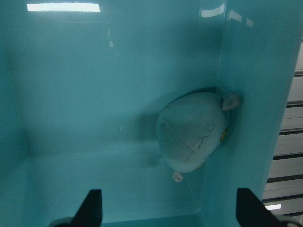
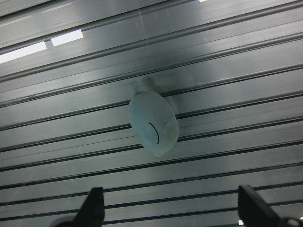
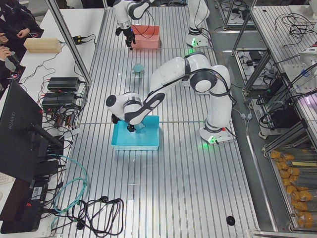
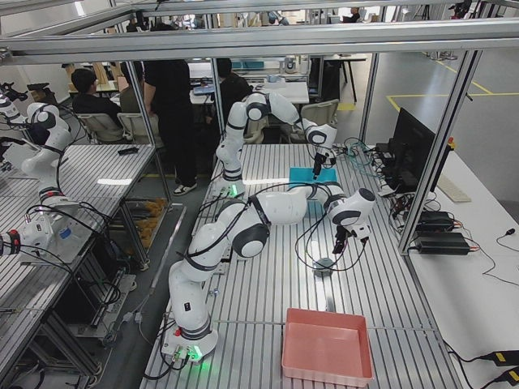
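A pale blue plush toy (image 1: 191,130) lies inside the turquoise bin (image 3: 134,144), against one side wall. My left gripper hangs low over that bin, open, with the toy between and beyond its fingertips. A second pale plush toy (image 2: 154,123), with a dark curved line on it, rests on the slatted metal table. My right gripper is above it, open, fingertips apart and nothing between them.
A salmon-pink bin (image 4: 327,344) stands at the other end of the table from the turquoise one. Cables, a monitor (image 3: 20,134) and black boxes line one edge. The table beside the turquoise bin is largely bare.
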